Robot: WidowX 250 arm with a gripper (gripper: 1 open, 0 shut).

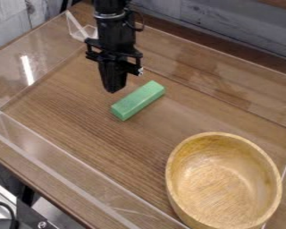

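My black gripper point(113, 75) hangs over the wooden table in the upper middle, its fingertips pointing down and looking shut, with nothing visible between them. A green rectangular block point(138, 100) lies on the table below and to the right of the fingertips, apart from them.
A light wooden round bowl point(224, 217) sits at the front right of the table. A clear plastic item is at the upper left behind the arm. The back edge and wall run along the top right. The table's front left is clear.
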